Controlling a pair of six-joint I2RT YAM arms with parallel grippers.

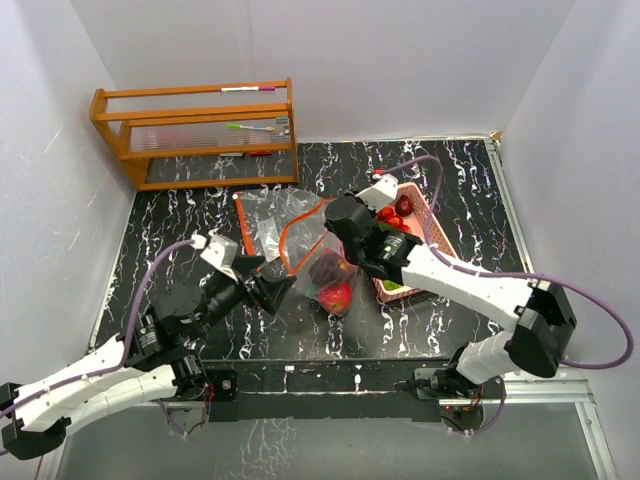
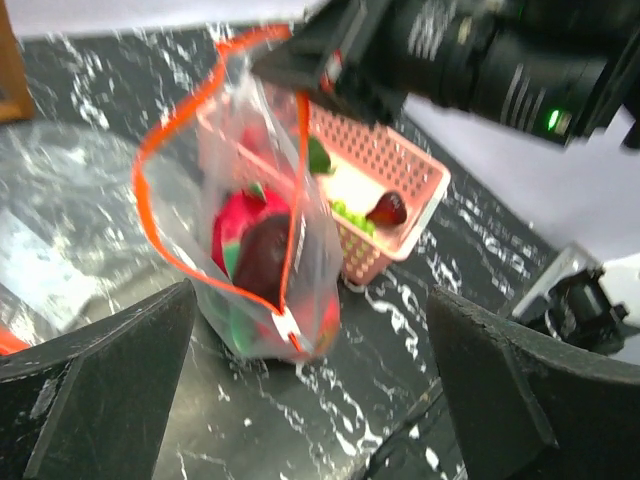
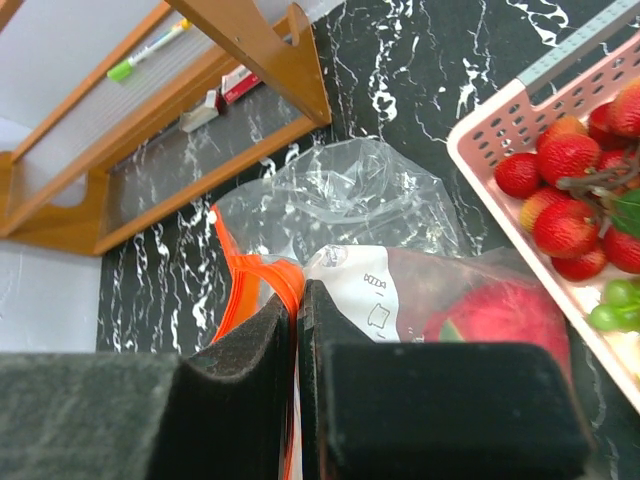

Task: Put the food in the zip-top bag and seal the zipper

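Note:
The zip bag [image 2: 320,250] with orange zipper edges stands on the counter holding red and dark food [image 1: 334,295], with some green. My right gripper is shut on the bag's orange-edged rim at the top, seen above the bag in the left wrist view. My left gripper [image 1: 270,290] stands open just left of the bag's opening; in the left wrist view the bag is beyond its fingers, with nothing clearly between them. Another clear, orange-edged plastic bag [image 3: 340,190] lies flat behind, toward the rack.
A pink basket [image 3: 490,150] with strawberries, green grapes and other items sits right of the bag, partly under my right arm. A wooden rack [image 1: 200,112] with markers stands at the back left. The counter's left side is clear.

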